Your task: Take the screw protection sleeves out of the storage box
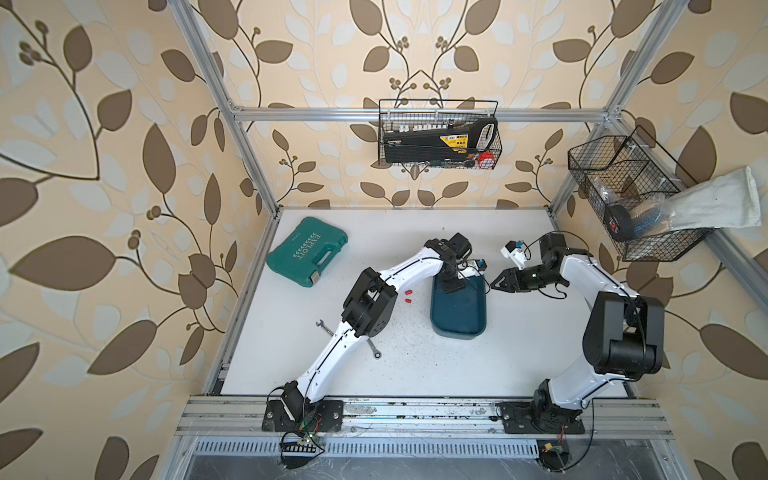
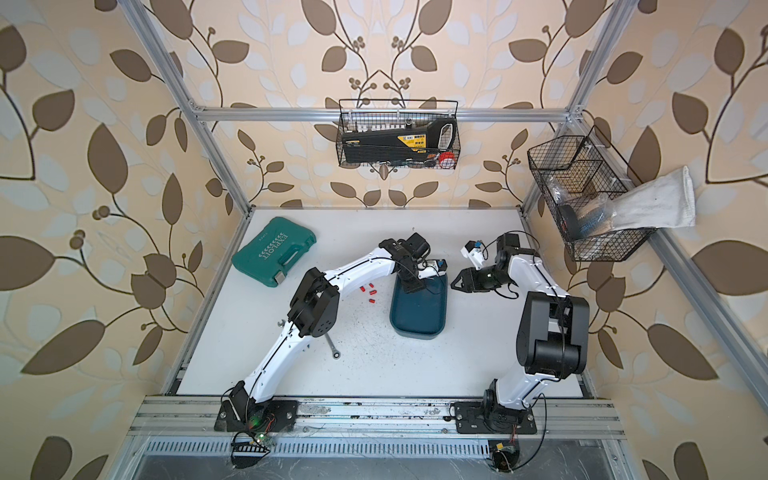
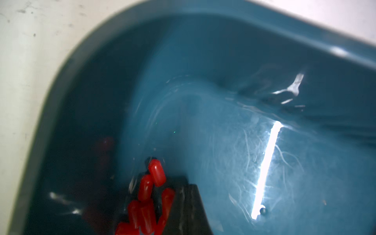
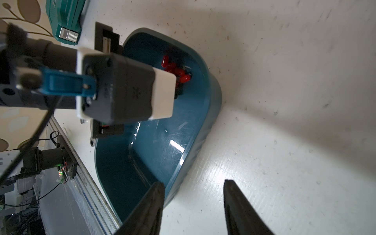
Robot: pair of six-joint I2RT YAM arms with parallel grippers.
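Observation:
The blue-green storage box (image 1: 458,312) stands in the middle of the table. Heaped in one corner at its far end are several red sleeves (image 3: 146,209). My left gripper reaches down into the box right beside this heap, its fingers together and nothing seen between them. It partly covers the nearest sleeves. Outside, on the table left of the box, lie several loose red sleeves (image 2: 372,301). My right gripper hangs to the right of the box, apart from it, with its fingers parted and only bare table visible between them.
A green tool case (image 1: 307,250) lies at the back left. Wrenches (image 1: 374,349) lie partly under the left arm. The left gripper's body spans the box's far end, close to the right gripper. Open table lies in front of and right of the box.

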